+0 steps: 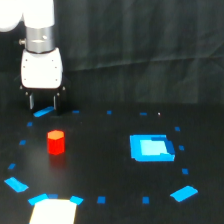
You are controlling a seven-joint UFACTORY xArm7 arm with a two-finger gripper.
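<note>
In the camera view a red block [56,143] rests on the black table. My gripper [43,103], under its white hand [41,68], hangs behind and slightly left of the block, apart from it. Its two thin dark fingers stand spread, and nothing shows between them.
Right of the block lies a blue square [136,148] with a pale patch [153,147] inside. A bright cream square [53,213] is at the front left edge. Several blue tape marks dot the table. Bare table separates the red block from the blue square.
</note>
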